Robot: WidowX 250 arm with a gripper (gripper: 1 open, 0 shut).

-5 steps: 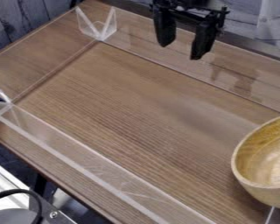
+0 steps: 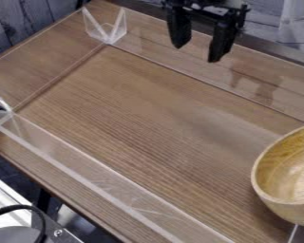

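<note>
A black gripper (image 2: pixel 200 38) hangs over the back of the wooden surface at the top of the camera view, its two dark fingers apart and pointing down, with nothing visible between them. A light tan round bowl (image 2: pixel 287 177) sits at the right edge, partly cut off by the frame, well below and to the right of the gripper.
The wooden surface (image 2: pixel 136 123) is clear across the middle. Clear plastic pieces stand along its back and left sides. A grey metal part with a black cable (image 2: pixel 39 218) lies at the bottom left, beyond the edge.
The gripper has shifted very slightly at the top of the view. Nothing else has visibly moved.
</note>
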